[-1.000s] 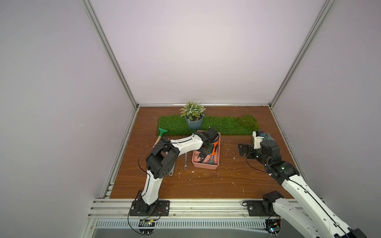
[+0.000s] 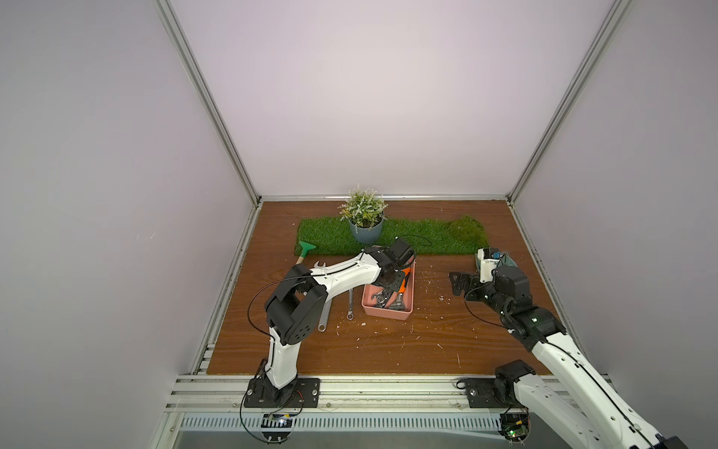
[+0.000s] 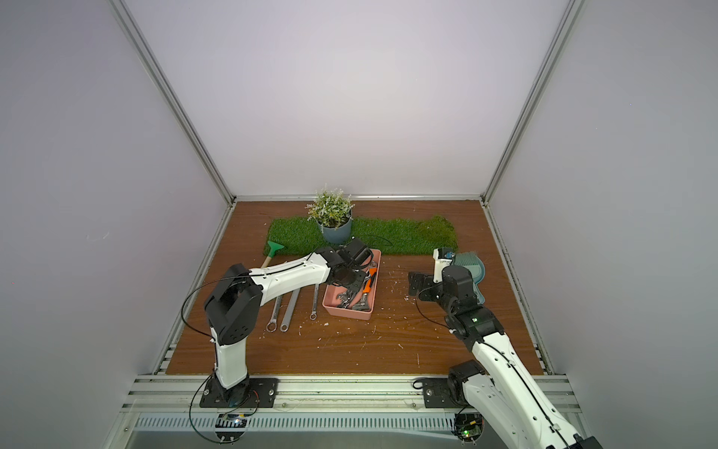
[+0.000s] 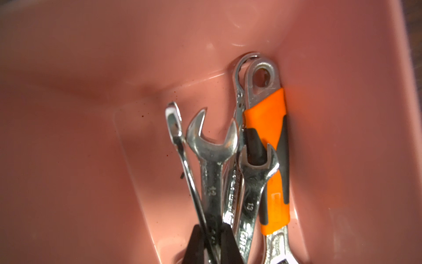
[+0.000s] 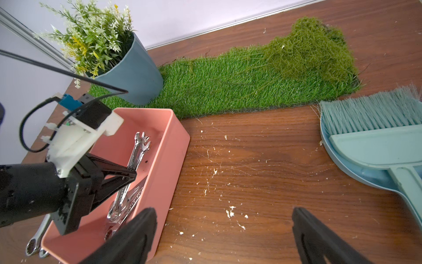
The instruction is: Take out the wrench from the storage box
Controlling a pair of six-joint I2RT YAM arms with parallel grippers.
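Note:
The pink storage box (image 2: 387, 313) holds several silver wrenches and an orange-handled adjustable wrench (image 4: 272, 123). My left gripper reaches down into it, its fingers (image 4: 194, 246) close together around the shafts of an open-ended wrench (image 4: 212, 176) and a thin wrench on its edge (image 4: 186, 162). Whether the fingers press on these shafts cannot be told. Another open-ended wrench (image 4: 254, 189) lies just right of them. My right gripper stands open and empty above the table, right of the box.
Several wrenches, one a long wrench (image 3: 290, 310), lie left of the box. Behind it are a potted plant (image 5: 136, 74) and a grass strip (image 5: 228, 83). A dustpan and brush (image 5: 378, 145) sit at the right. Table littered with small debris separates them from the box.
The left arm's elbow has shifted slightly left and toward the front, while its gripper stays in the box. The right arm has hardly moved.

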